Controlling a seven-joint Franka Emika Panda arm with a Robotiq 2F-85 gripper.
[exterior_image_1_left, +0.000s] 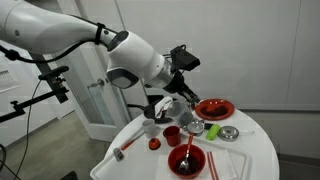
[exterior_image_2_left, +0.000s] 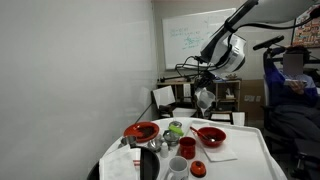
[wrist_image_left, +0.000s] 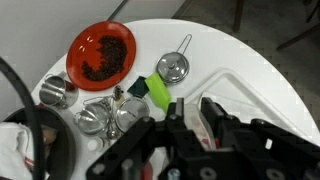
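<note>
Above the table, my gripper (exterior_image_1_left: 188, 102) is shut on a pale, cup-like thing (exterior_image_1_left: 179, 109), which looks whitish in exterior view 2 (exterior_image_2_left: 204, 98); its exact kind is hard to tell. Dark fingers crowd the bottom of the wrist view, where the gripper has a light surface showing between its tips. Below the held thing stands a red bowl (exterior_image_1_left: 199, 160) with a red-handled utensil (exterior_image_1_left: 189, 146) leaning in it. A red mug (exterior_image_2_left: 187, 148) is close to the bowl.
Around the table are a red plate of dark beans (wrist_image_left: 82, 45), a small strainer (wrist_image_left: 173, 67), a green item (wrist_image_left: 158, 91), metal cups (wrist_image_left: 95, 118), a tomato-like item (exterior_image_2_left: 198, 169), a dark pan (wrist_image_left: 64, 155) and a white tray (exterior_image_1_left: 230, 165).
</note>
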